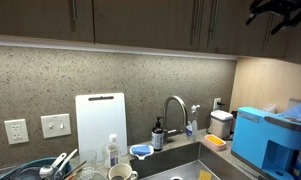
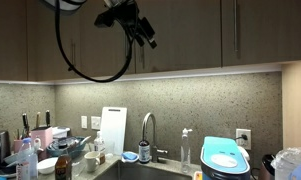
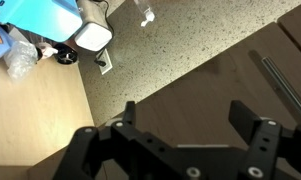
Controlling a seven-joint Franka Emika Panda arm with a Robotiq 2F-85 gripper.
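My gripper is open, with nothing between its fingers. In the wrist view, a dark cabinet door (image 3: 205, 125) fills the space ahead of it, and a long bar handle (image 3: 282, 82) runs off to the right. From exterior view 1, the gripper (image 1: 261, 17) shows at the top right, in front of the upper cabinets (image 1: 150, 22). Exterior view 2 has the gripper (image 2: 142, 42) high over the counter, before the cabinet doors (image 2: 195, 40). I cannot tell how far it stands from them.
Below are a sink with a curved faucet (image 1: 168, 112), a soap bottle (image 1: 158, 134), a white cutting board (image 1: 102, 122) and a mug (image 1: 121, 172). A blue appliance (image 1: 262, 137) stands at the right. Cups and bottles crowd the counter's left.
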